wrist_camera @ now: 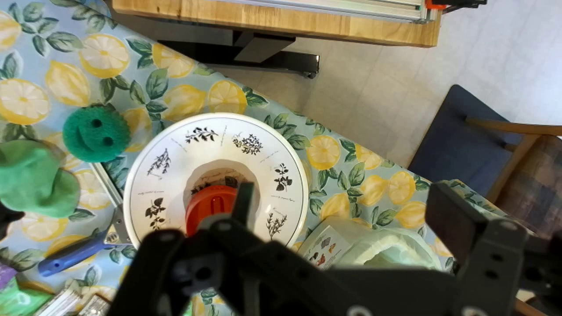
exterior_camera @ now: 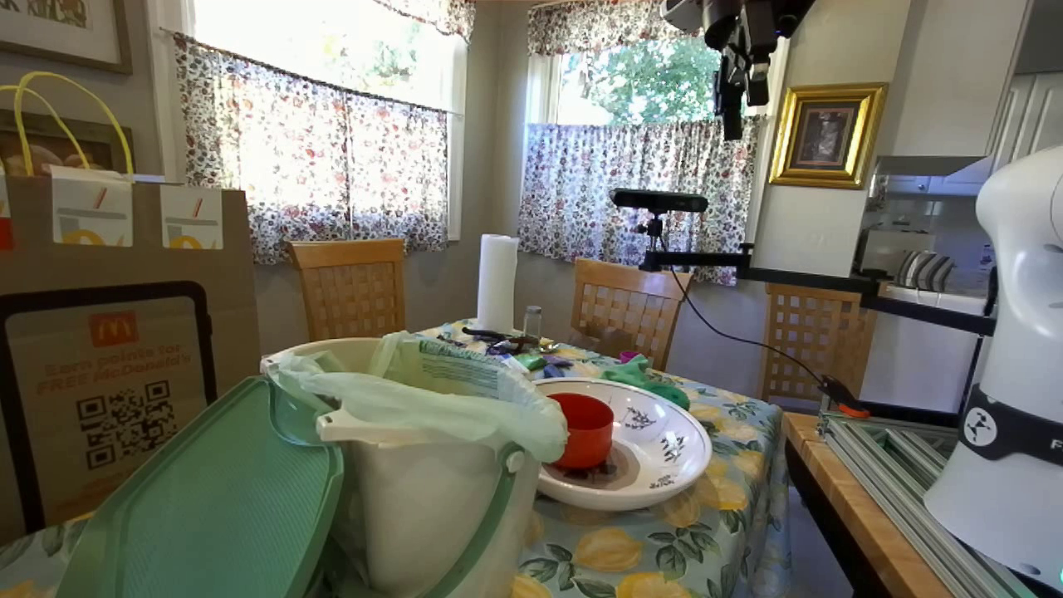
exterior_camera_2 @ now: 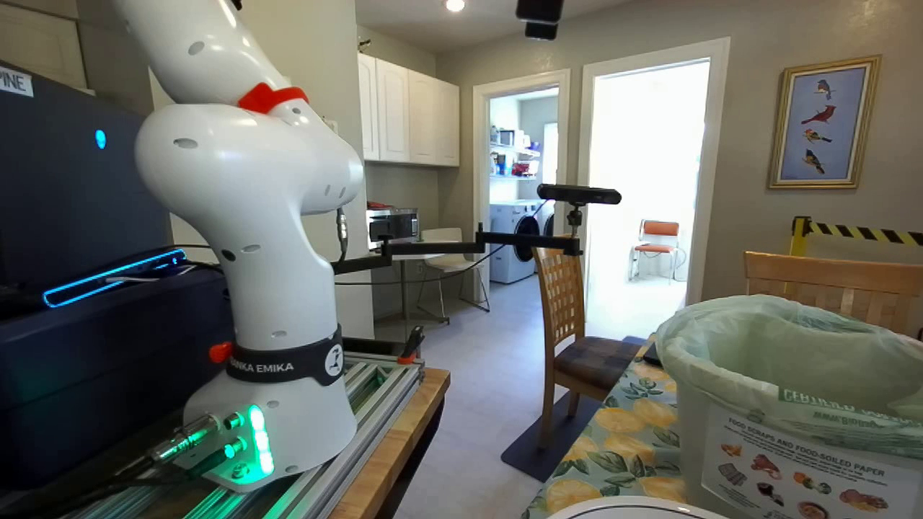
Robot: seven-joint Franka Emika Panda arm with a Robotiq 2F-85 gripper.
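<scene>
High above the table, my gripper points down with its two fingers wide apart and nothing between them; exterior view 1 has the same gripper [exterior_camera: 742, 95] near the top edge. Below it on the table sits a white bowl [wrist_camera: 160, 134] with dark plant drawings. Inside this bowl stands a red cup [exterior_camera: 588, 430], partly covered by a finger in the wrist view. Beside the bowl is a pale bin [exterior_camera: 428, 508] lined with a light green bag [exterior_camera_2: 744, 337]. Part of the bin is hidden behind the gripper in the wrist view.
A green smiling sponge [wrist_camera: 96, 134], a green cloth [wrist_camera: 37, 179] and a blue-handled tool [wrist_camera: 73, 257] lie beside the bowl. A green lid [exterior_camera: 209, 498] leans against the bin, near a paper bag [exterior_camera: 120, 349]. A paper towel roll [exterior_camera: 497, 282] stands farther back.
</scene>
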